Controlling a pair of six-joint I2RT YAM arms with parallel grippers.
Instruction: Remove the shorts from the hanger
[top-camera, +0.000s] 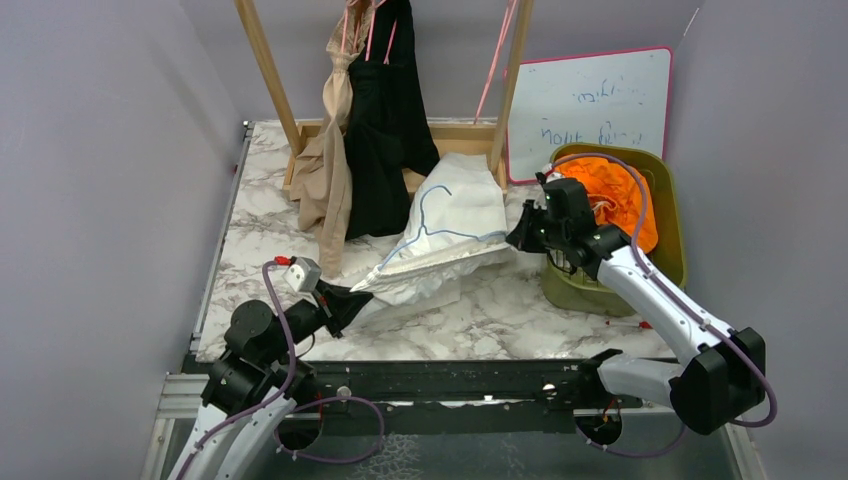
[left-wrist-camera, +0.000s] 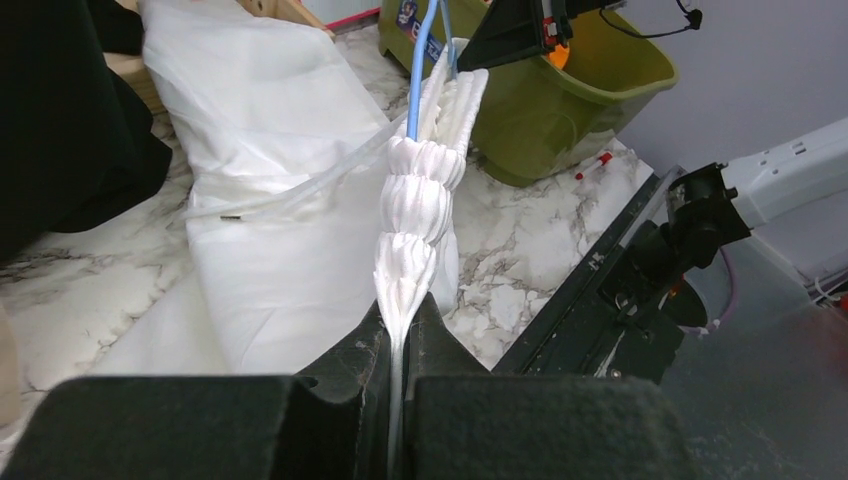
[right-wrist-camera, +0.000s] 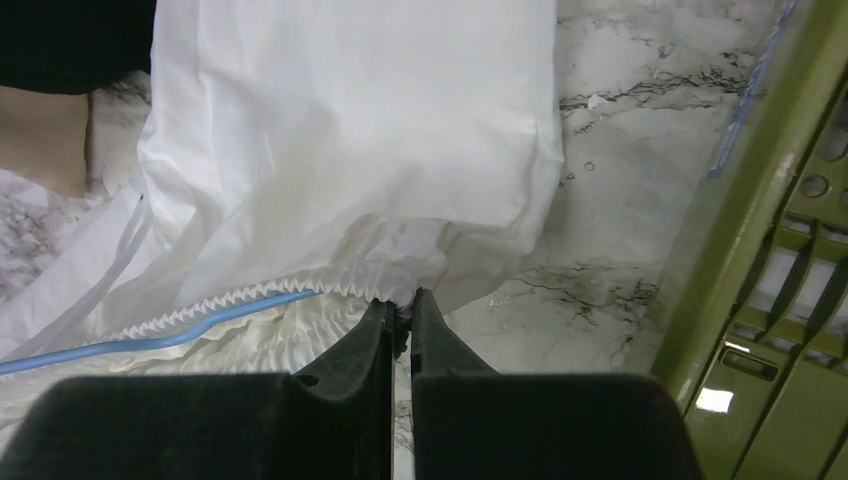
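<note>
White shorts (top-camera: 458, 178) lie across the table middle, with a blue hanger (top-camera: 425, 214) on them at the waistband (left-wrist-camera: 410, 190). My left gripper (top-camera: 350, 294) is shut on one end of the waistband, drawn into a taut gathered band in the left wrist view. My right gripper (top-camera: 512, 238) is shut on the other end of the elastic waistband, seen in the right wrist view (right-wrist-camera: 405, 310) with the hanger's bar running along it.
An olive basket (top-camera: 670, 250) with orange cloth (top-camera: 610, 190) stands at the right. A whiteboard (top-camera: 590, 95) is behind it. A wooden rack with beige (top-camera: 325, 190) and black garments (top-camera: 375, 170) hanging is at the back.
</note>
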